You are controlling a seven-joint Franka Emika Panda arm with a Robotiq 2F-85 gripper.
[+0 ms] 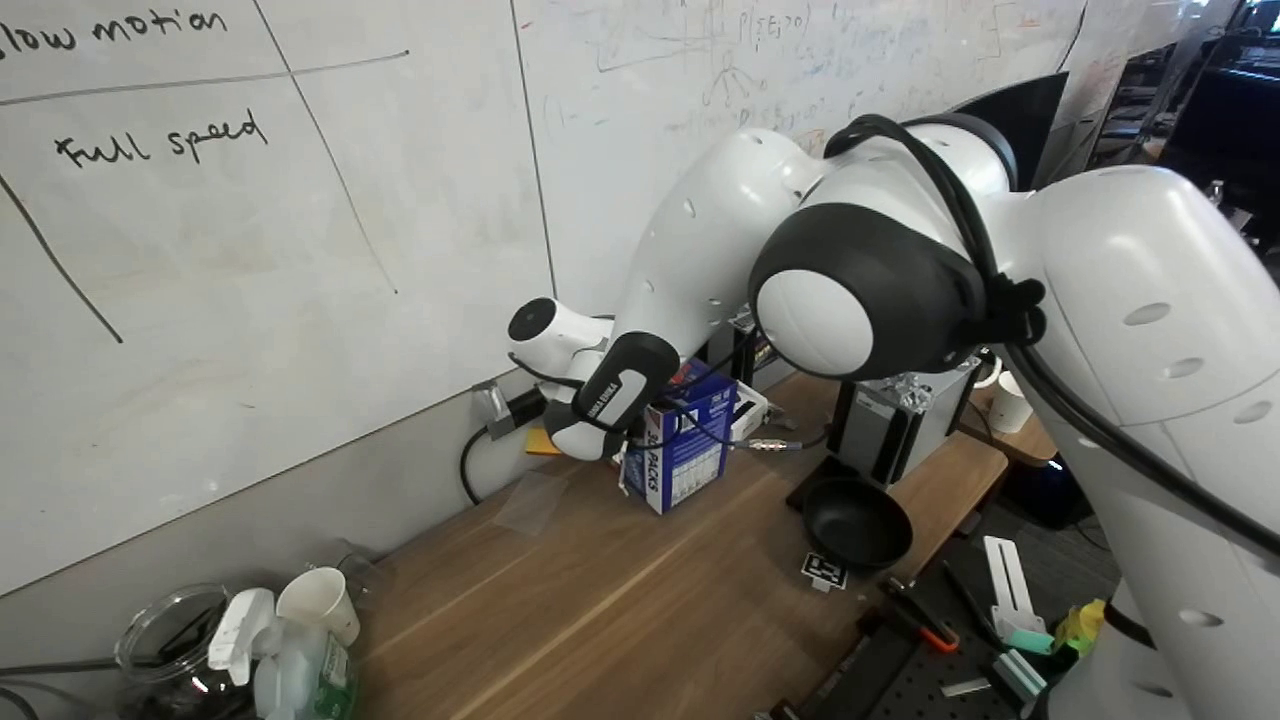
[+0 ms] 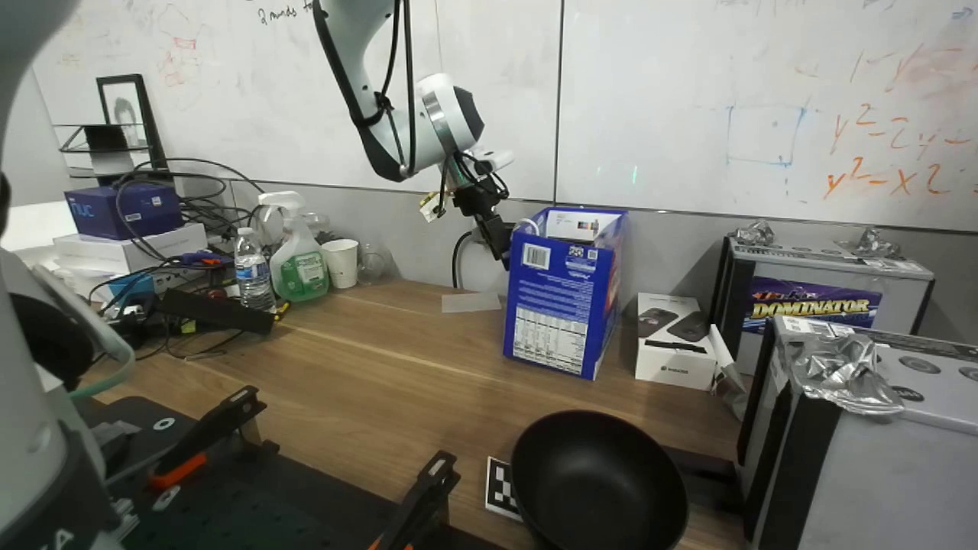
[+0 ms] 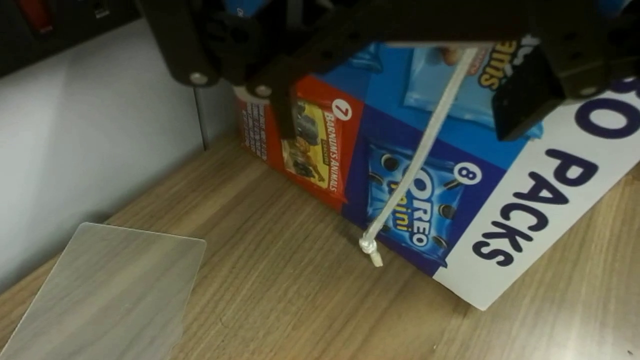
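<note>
A blue snack box (image 2: pixel 555 302) with an open top stands upright on the wooden table (image 2: pixel 385 357), near the whiteboard wall. In the wrist view, the printed face of the snack box (image 3: pixel 414 198) fills the upper right. A white cord (image 3: pixel 414 162) with a knotted end hangs in front of that face. My gripper is open, its dark fingers spread to either side of the cord; whether they touch the cord or box is unclear. In exterior view 2 my gripper (image 2: pixel 500 243) is at the box's upper left side.
A clear sheet (image 3: pixel 114 288) lies on the table left of the box. To the box's right is a white carton (image 2: pixel 676 344); a black pan (image 2: pixel 600 481) sits in front. A spray bottle (image 2: pixel 298 257) and paper cup (image 2: pixel 341 263) stand further left. The middle of the table is clear.
</note>
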